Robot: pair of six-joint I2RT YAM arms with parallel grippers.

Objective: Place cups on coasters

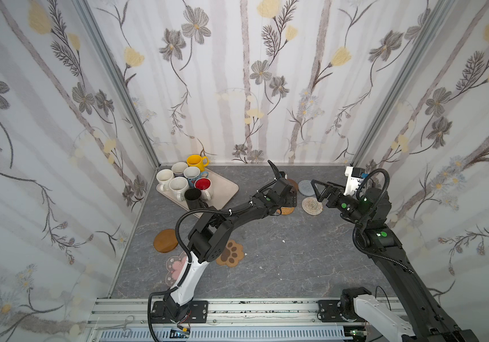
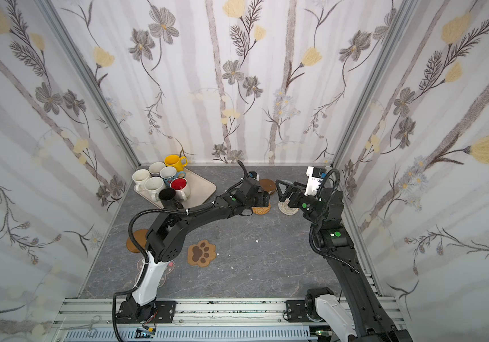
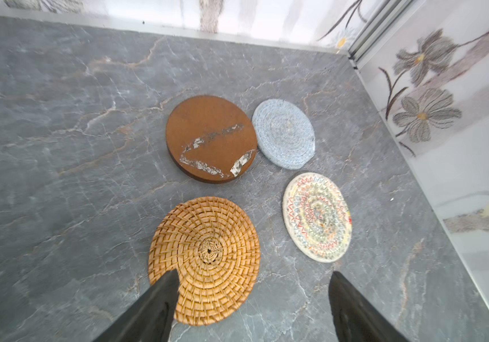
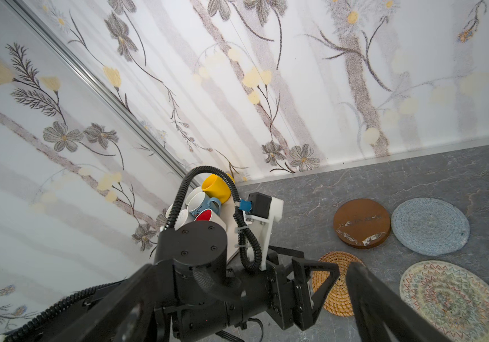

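Observation:
Several mugs, among them yellow (image 1: 196, 160), red-lined white (image 1: 202, 185) and black (image 1: 193, 197), stand on a beige tray (image 1: 226, 193) at back left. My left gripper is part open above a woven rattan coaster (image 3: 204, 250), nothing between its fingers. Beyond it lie a brown coaster (image 3: 210, 136), a grey-blue coaster (image 3: 283, 134) and a patterned coaster (image 3: 316, 216). My right gripper (image 1: 321, 191) hangs open at the right, near those coasters, holding nothing.
Another brown coaster (image 1: 165, 240), a pink paw coaster (image 1: 176, 268) and a brown paw coaster (image 1: 230, 253) lie at front left. The middle and front right of the grey table are mostly clear.

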